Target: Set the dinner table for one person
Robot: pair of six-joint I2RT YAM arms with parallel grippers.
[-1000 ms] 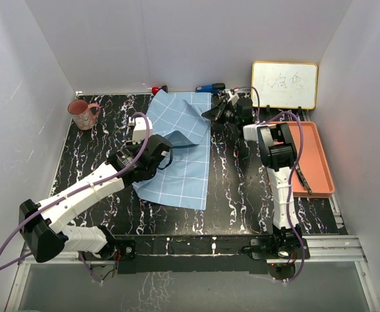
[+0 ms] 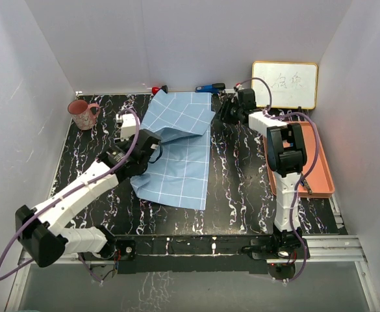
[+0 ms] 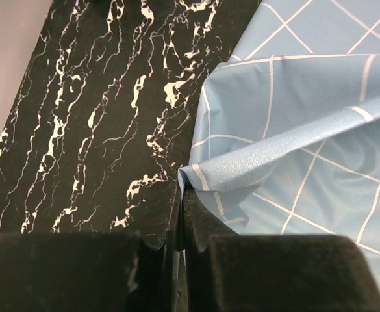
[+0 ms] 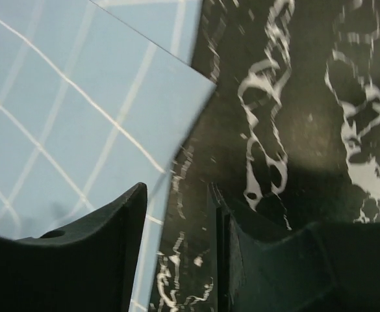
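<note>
A light blue tablecloth (image 2: 184, 175) with white grid lines lies on the black marbled table, its back part folded over and raised in a ridge. In the left wrist view my left gripper is shut on the cloth, pinching the left end of a fold (image 3: 267, 146). My right gripper is open just right of the cloth's back right corner (image 4: 206, 84), with no cloth caught between its fingertips. A patterned pinkish mug (image 2: 84, 115) stands upright at the back left.
An orange tray (image 2: 321, 170) at the right holds a dark slim utensil (image 2: 305, 185), partly hidden by the right arm. Red (image 2: 159, 89) and blue (image 2: 209, 88) handled items lie along the back edge, near a whiteboard (image 2: 284, 83). Bare table lies between cloth and tray.
The left gripper shifted slightly left, stretching the fold. The folded corner now lies farther right.
</note>
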